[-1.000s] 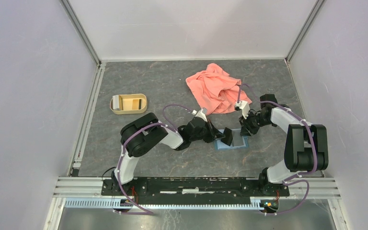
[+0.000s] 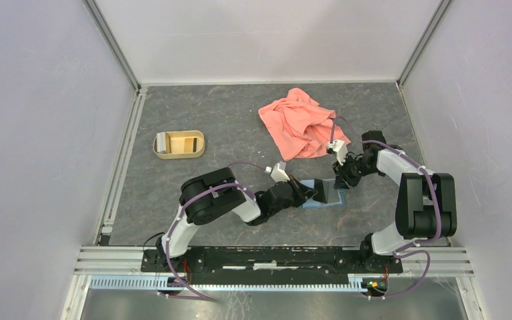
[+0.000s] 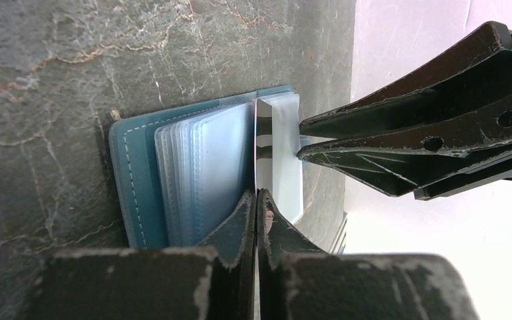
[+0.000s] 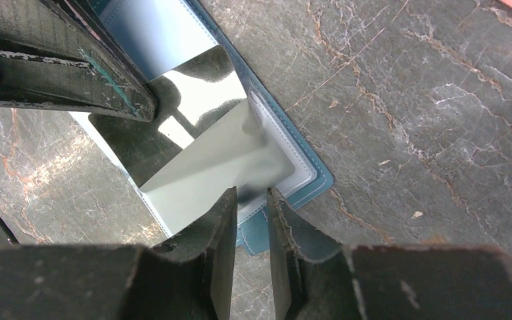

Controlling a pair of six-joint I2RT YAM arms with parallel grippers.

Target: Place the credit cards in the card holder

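Observation:
The blue card holder (image 2: 310, 203) lies at front centre-right, its clear sleeves (image 3: 207, 160) fanned. A dark card (image 4: 140, 143) with glare on it lies in a sleeve, partly inside. My left gripper is shut on that card's edge, seen edge-on in the left wrist view. My right gripper is at the holder's right end, its two fingertips slightly apart over the sleeve, nothing clearly between them.
A tan tray (image 2: 173, 152) with cards stands at the back left. A crumpled pink cloth (image 2: 297, 123) lies behind the holder. Grey table is clear around them.
My left arm has moved right and a little toward the front, and the dark card has shifted slightly right along the holder. My right arm is nearly still.

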